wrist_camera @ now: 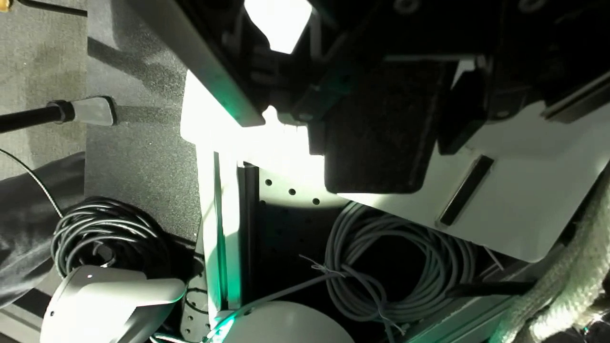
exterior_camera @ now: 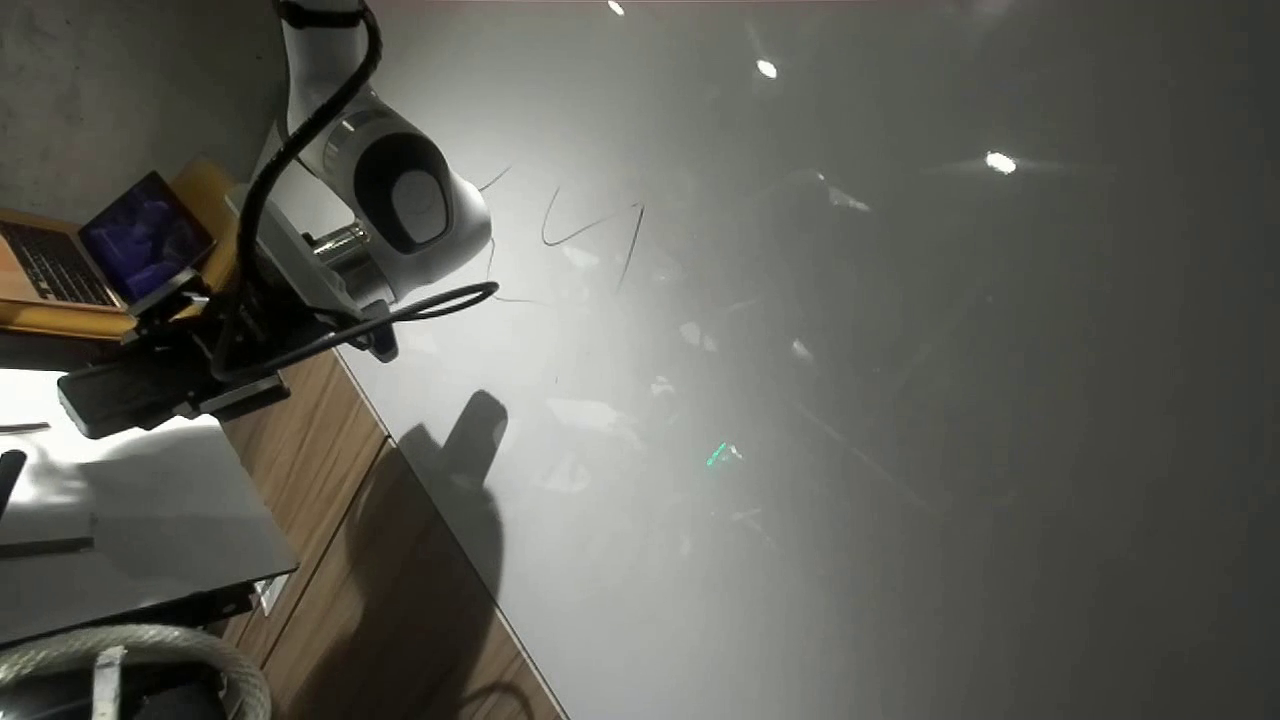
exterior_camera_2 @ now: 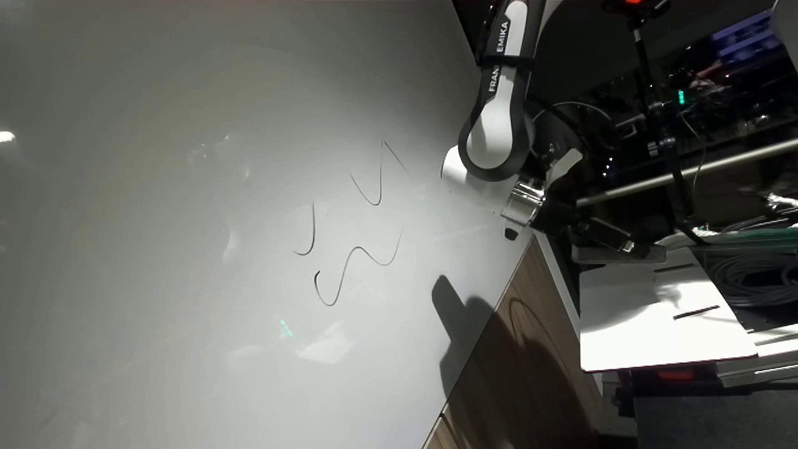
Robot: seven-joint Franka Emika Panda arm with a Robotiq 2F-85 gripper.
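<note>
A dark rectangular block (wrist_camera: pixel 377 166) lies between the fingers of my gripper in the wrist view. Poor light there leaves unclear whether both fingers press on it. In exterior view 1 the hand hangs past the left edge of a big pale board (exterior_camera: pixel 900 540), above a small white side table (exterior_camera: pixel 156 540). Thin black strokes mark the board: a wavy line (exterior_camera_2: pixel 348 265), a short hook (exterior_camera_2: pixel 312 232) and a bent line (exterior_camera_2: pixel 379 176) in exterior view 2. My arm covers part of the strokes in exterior view 1.
A dark bar (wrist_camera: pixel 467 190) rests on the white side table. Coiled cables (wrist_camera: pixel 400 268) lie lower down, close to a pale rope or hose (wrist_camera: pixel 566 286). An open laptop (exterior_camera: pixel 144 240) stands at the left. Most of the board is bare, with glare spots and the arm's shadow.
</note>
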